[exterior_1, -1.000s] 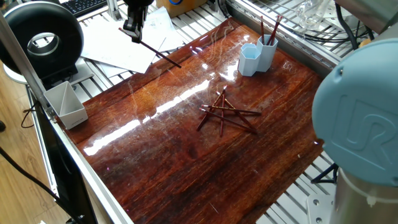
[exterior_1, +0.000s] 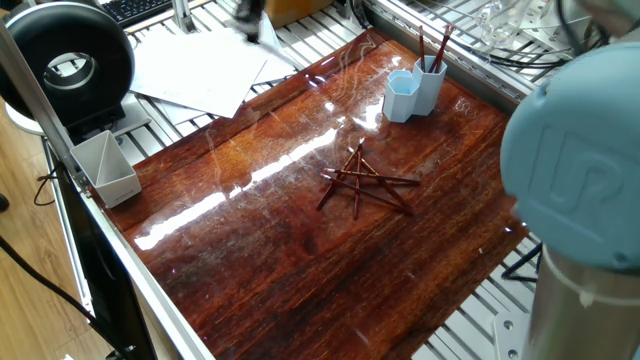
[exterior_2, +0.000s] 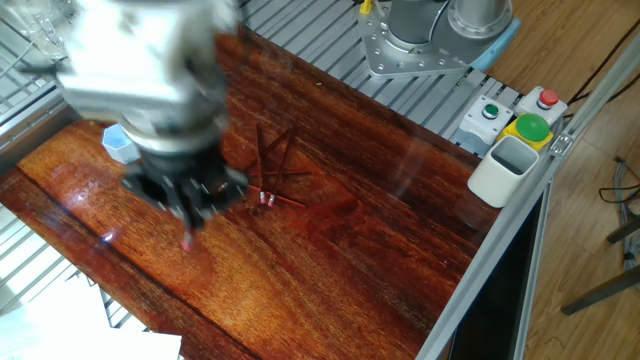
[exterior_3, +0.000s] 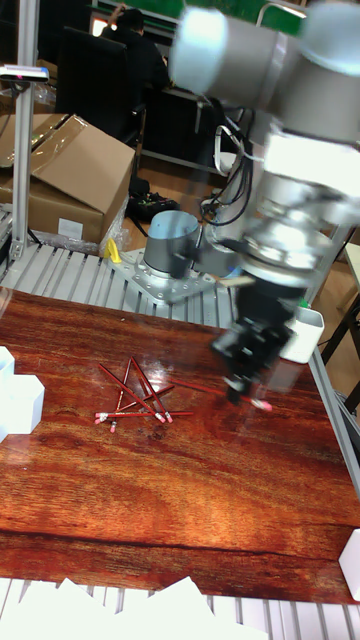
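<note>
My gripper (exterior_3: 247, 357), blurred by motion, is shut on a dark red pencil (exterior_3: 197, 388). This pencil sticks out on both sides of the fingers in exterior view 3, its pale pink end (exterior_3: 262, 405) to the right. In exterior view 2 the gripper (exterior_2: 195, 205) hangs over the table, hiding part of it; in exterior view 1 the gripper (exterior_1: 250, 15) is at the top edge. A crossed pile of several red pencils (exterior_1: 365, 185) lies mid-table. Two joined pale blue hexagonal cups (exterior_1: 402, 96) stand by the rail, with pencils (exterior_1: 437, 50) upright in the taller one.
A white open box (exterior_1: 106, 170) stands at one table edge. White papers (exterior_1: 185, 72) lie on the slats beside a black round device (exterior_1: 66, 68). Emergency-stop buttons (exterior_2: 547, 98) sit near the frame's corner. Wide stretches of the glossy wooden table (exterior_1: 250, 270) are bare.
In exterior view 1 my gripper has shifted right and upward, mostly out of the top edge, carrying its pencil, now a faint blur. The pile and the cups stay put.
</note>
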